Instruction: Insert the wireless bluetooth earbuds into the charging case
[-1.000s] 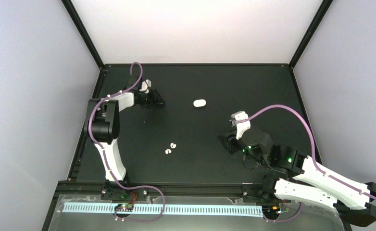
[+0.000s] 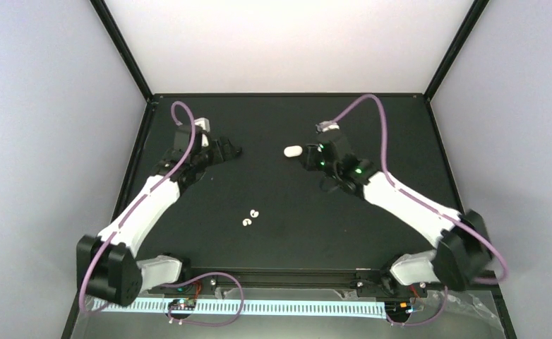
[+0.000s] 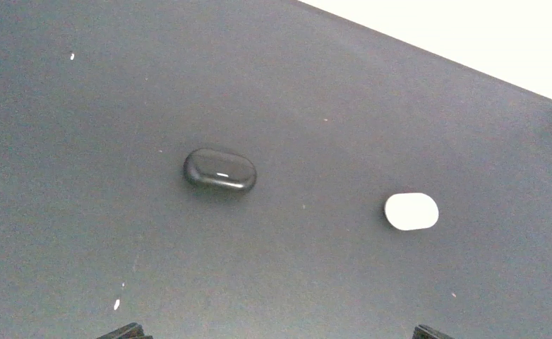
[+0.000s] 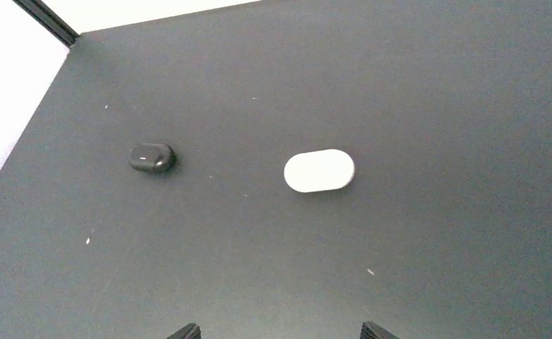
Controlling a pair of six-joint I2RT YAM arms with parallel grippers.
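Observation:
A white charging case (image 2: 293,151), rounded and closed, lies on the black table just left of my right gripper (image 2: 308,157). In the right wrist view the white case (image 4: 320,171) sits ahead of the open fingers, apart from the fingertips (image 4: 186,332). Two small white earbuds (image 2: 254,213) (image 2: 246,222) rest close together in the front half of the table. A glossy black case (image 3: 220,169) lies ahead of my left gripper, which stands open and empty. From above, that black case (image 2: 237,152) is hard to make out beside the left fingers.
Dark table surface (image 2: 294,240) is clear between the arms and around the earbuds. White walls (image 2: 287,46) bound the back and sides. A white ruled strip (image 2: 294,307) runs along the front, beyond the table's edge.
My right arm has swung up and to the left, bringing its gripper next to the white case. The left arm has drawn its fingers up and toward the front, away from the black case. Cases and earbuds have not moved.

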